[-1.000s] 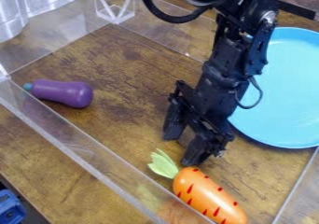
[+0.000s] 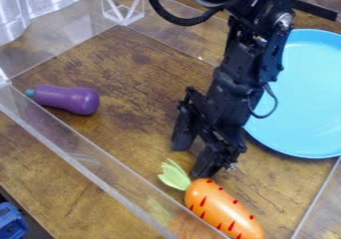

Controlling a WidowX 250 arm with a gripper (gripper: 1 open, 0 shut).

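The black gripper [image 2: 202, 143] is low over the wooden board, between a purple toy eggplant and a toy carrot. Its dark fingers hang just above the carrot's green top; whether they are open or shut, or hold anything, cannot be made out. The eggplant [image 2: 66, 100] lies on the board at the left. The orange carrot [image 2: 222, 208] with red flecks and pale green leaves lies at the bottom, beside a clear plastic wall.
A blue plate [image 2: 306, 94] sits at the right behind the arm. Clear walls edge the wooden board [image 2: 120, 94]. A blue object [image 2: 8, 223] is at the lower left corner. The board between the eggplant and the gripper is bare.
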